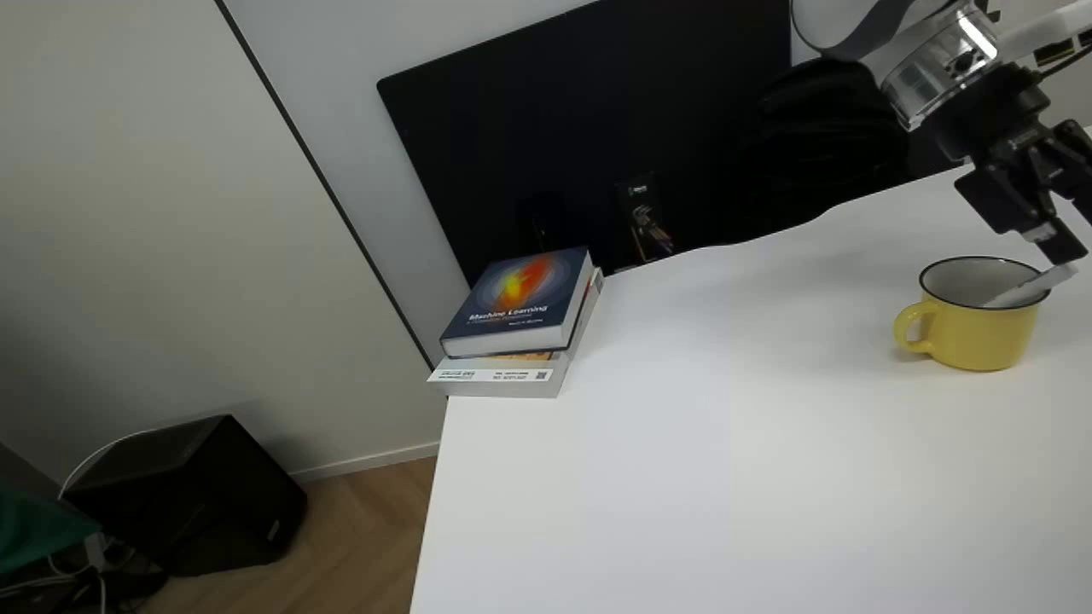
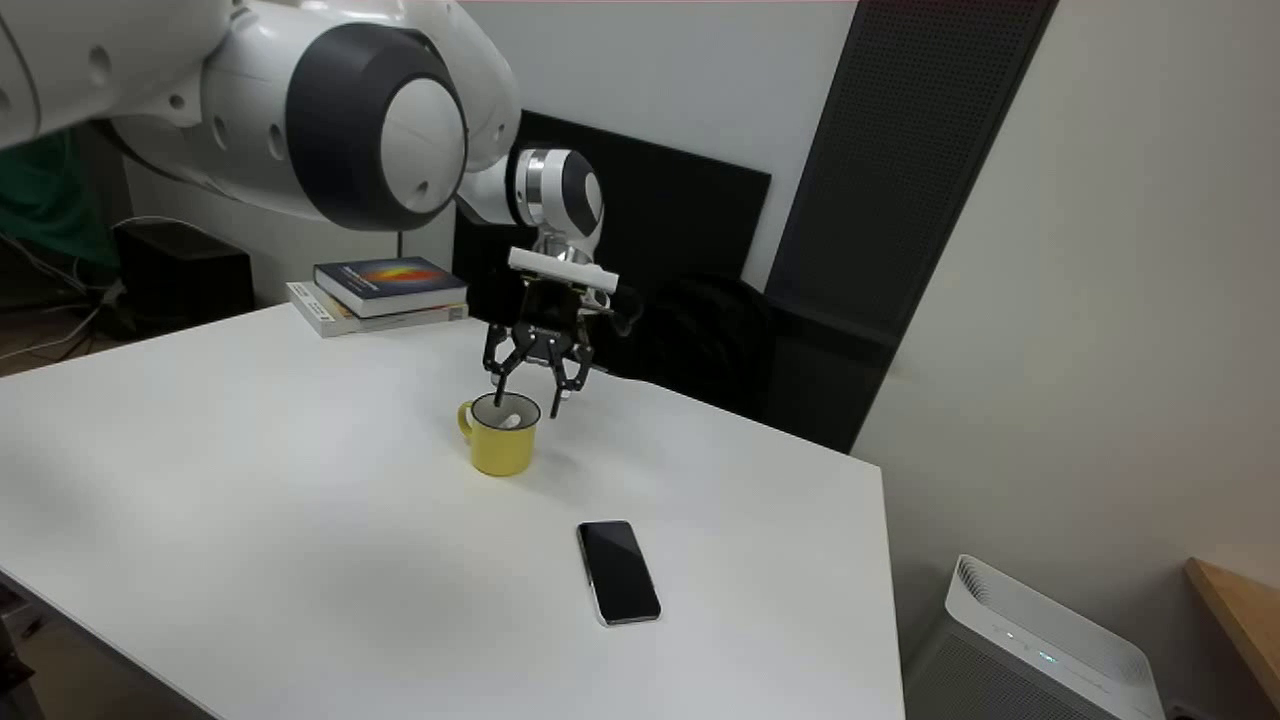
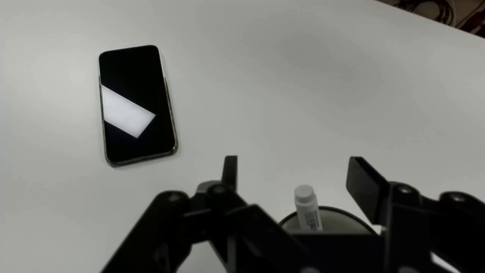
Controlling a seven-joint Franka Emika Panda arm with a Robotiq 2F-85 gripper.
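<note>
A yellow mug (image 1: 967,333) with a dark rim stands upright on the white table. Inside it a white marker-like stick (image 1: 1024,288) leans against the rim, its capped end (image 3: 304,195) rising above the mug. My gripper (image 2: 528,406) is over the mug, its fingers spread apart. In the wrist view the stick lies between the spread fingers, with clear space on both sides and no contact visible. The lower part of the mug is hidden there behind the gripper.
A black phone (image 2: 619,571) lies flat on the table, away from the mug. Two stacked books (image 1: 522,302) sit at the table's far corner. Behind the table are a black screen (image 1: 573,123) and a dark bag (image 2: 708,342). Much of the tabletop is bare.
</note>
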